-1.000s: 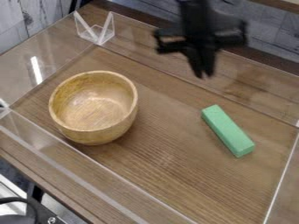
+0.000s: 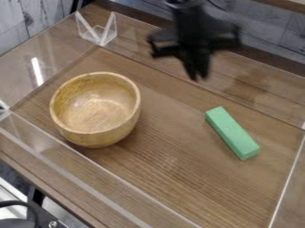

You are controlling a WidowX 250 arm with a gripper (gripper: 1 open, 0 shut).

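A dark robot arm reaches down from the top centre, its gripper [image 2: 194, 64] blurred and hanging over the back middle of the wooden table; whether it is open or shut is unclear. A green block [image 2: 233, 133] lies on the right of the table, in front of the gripper. A wooden bowl [image 2: 95, 119] stands at the left, empty.
A clear plastic object [image 2: 98, 28] sits at the back left. Black cables show at the lower left corner. The front middle and back right of the table [image 2: 167, 178] are bare.
The gripper has moved slightly left at the back middle. Bowl and block are unchanged.
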